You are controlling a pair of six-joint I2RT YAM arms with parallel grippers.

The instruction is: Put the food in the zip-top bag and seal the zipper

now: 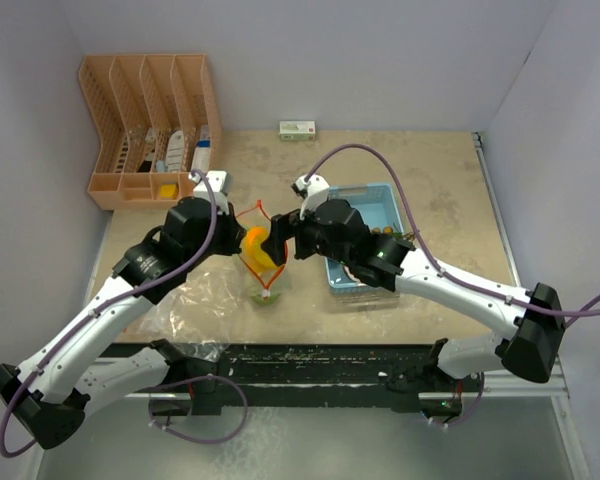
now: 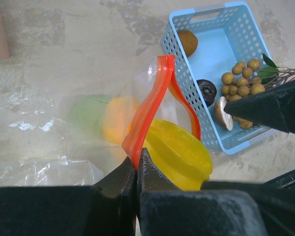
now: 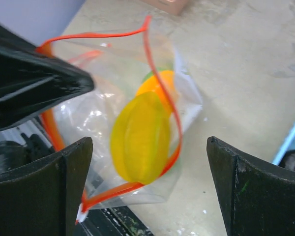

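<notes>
The clear zip top bag with a red-orange zipper rim (image 2: 150, 113) stands with its mouth spread open. My left gripper is shut on one side of that rim. Inside the bag, a yellow food item (image 3: 140, 137) rests near the mouth, and an orange one (image 3: 160, 86) lies deeper, with something green (image 2: 88, 110) behind it. My right gripper is open in front of the mouth, nothing gripped; its two fingers (image 3: 246, 182) stand wide apart. From above, the yellow item (image 1: 257, 240) shows between both grippers.
To the right of the bag is a blue basket (image 2: 228, 147) holding a brown round item (image 2: 188, 42), a dark one (image 2: 207, 92) and a cluster of small brown fruit (image 2: 243, 83). A pink divided organizer (image 1: 130, 190) stands at the back left; a small box (image 1: 297, 130) sits at the back.
</notes>
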